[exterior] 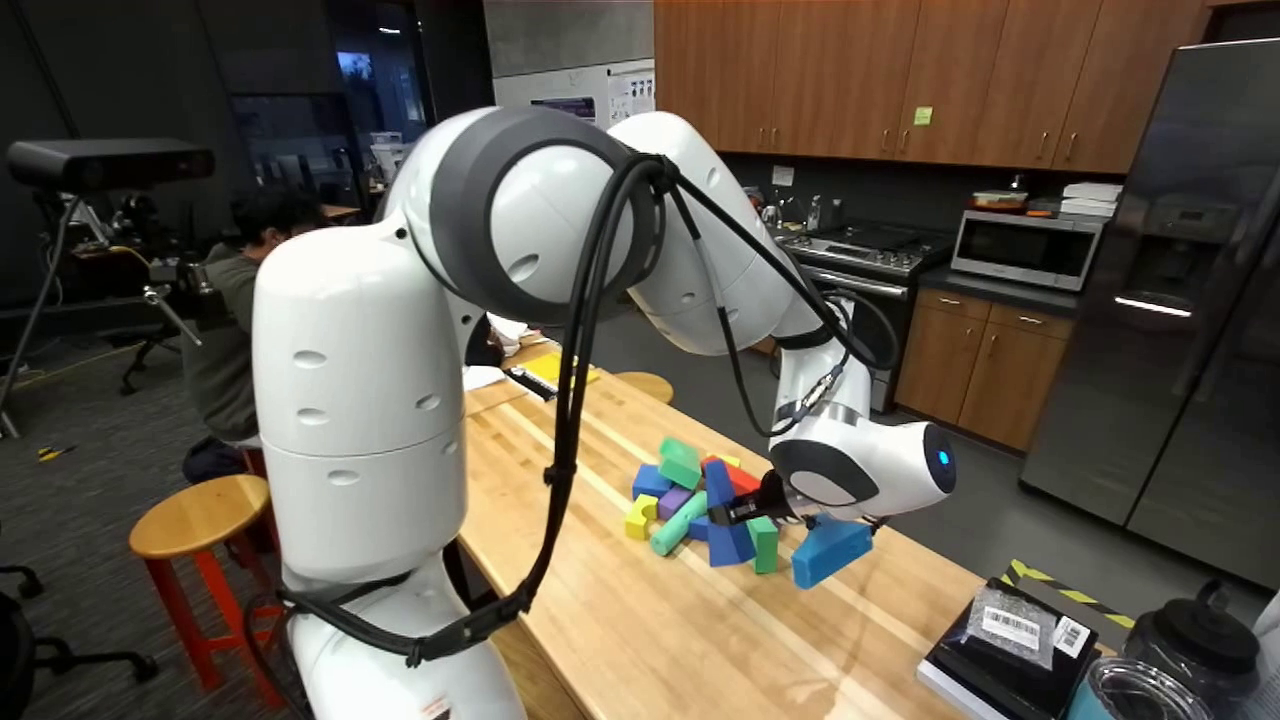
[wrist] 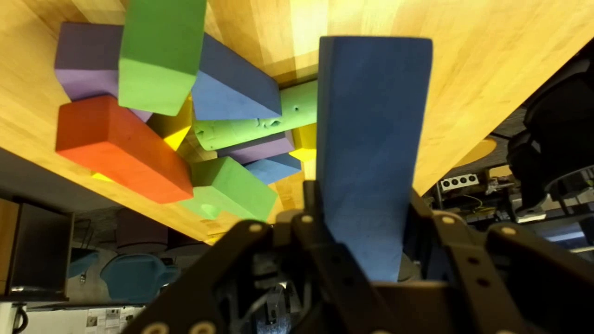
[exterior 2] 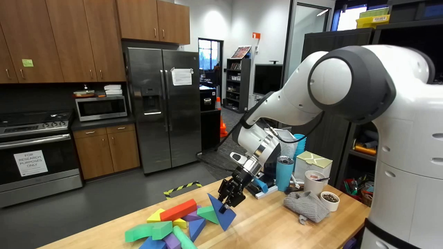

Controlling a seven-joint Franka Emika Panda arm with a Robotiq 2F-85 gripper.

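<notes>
My gripper is shut on a long blue block [wrist: 376,128], one finger on each side of it. In exterior view 2 this blue block [exterior 2: 224,217] shows a triangular face and hangs tilted from the gripper [exterior 2: 224,203], to the right of the pile. Loose foam blocks lie bunched together: a red block [exterior 2: 178,210], a green cylinder [exterior 2: 182,237], a green triangular block [exterior 2: 207,213], a smaller blue block [exterior 2: 197,228], purple blocks and yellow blocks. From exterior view 1, the held block [exterior: 727,534] overlaps the pile and hides part of it.
Bare tabletop [exterior: 672,636] extends in front of the pile. A black box [exterior: 1010,648] sits near the table's end. A grey cloth [exterior 2: 307,205], white cup [exterior 2: 314,182] and blue tumbler [exterior 2: 284,173] stand right of the gripper.
</notes>
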